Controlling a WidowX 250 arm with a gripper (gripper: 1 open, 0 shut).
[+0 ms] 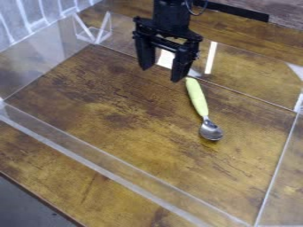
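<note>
My black gripper (164,64) hangs at the top centre of the camera view, its two fingers spread open with nothing seen between them. Below it and a little to the right, a spoon with a pale yellow-green handle (197,97) and a silver bowl (211,131) lies on the wooden surface, apart from the gripper.
Clear plastic walls (117,168) border the wooden work area (106,106) on several sides. The middle and left of that area are bare. A white railed object (24,18) stands beyond the top left corner.
</note>
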